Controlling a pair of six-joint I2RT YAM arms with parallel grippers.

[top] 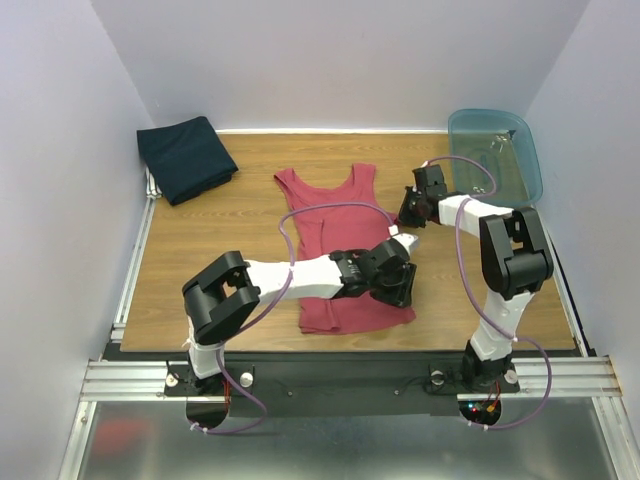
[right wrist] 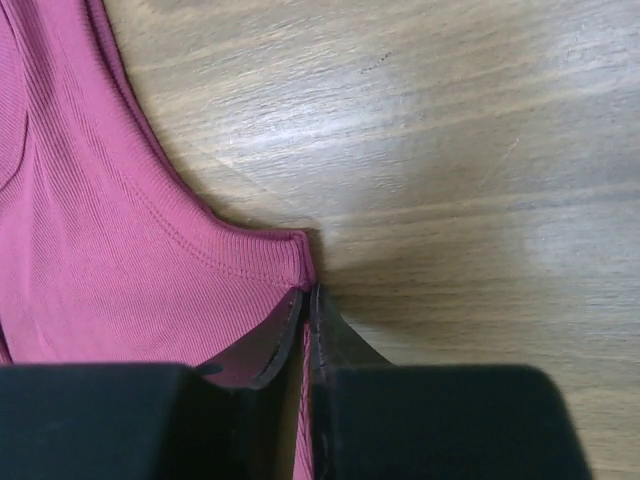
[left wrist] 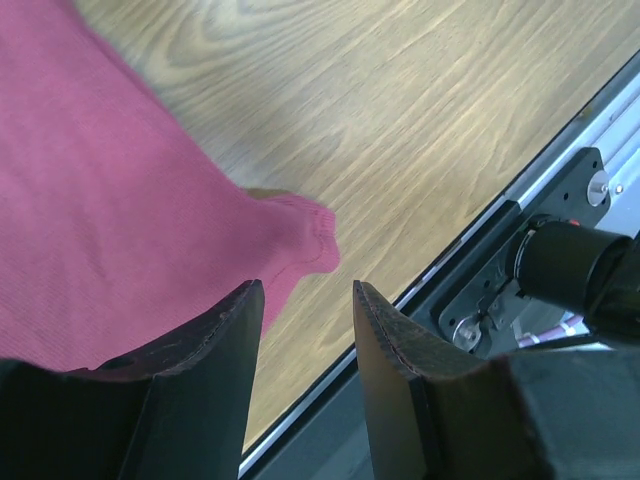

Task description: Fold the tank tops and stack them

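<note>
A red tank top [top: 330,210] lies spread on the wooden table, its left side folded inward. My left gripper [top: 400,295] is over its lower right corner; in the left wrist view the open fingers [left wrist: 390,340] hang above the hem corner [left wrist: 300,240]. My right gripper is at the upper right edge, by the armhole's corner, fingertips close together at the fabric; whether cloth is held between them is unclear. A dark folded cloth [top: 187,160] lies at the back left.
A translucent teal bin [top: 500,120] stands at the back right. Bare table is clear on the left and at the front right. The table's front edge and black mount hardware [left wrist: 570,270] appear beside the left gripper.
</note>
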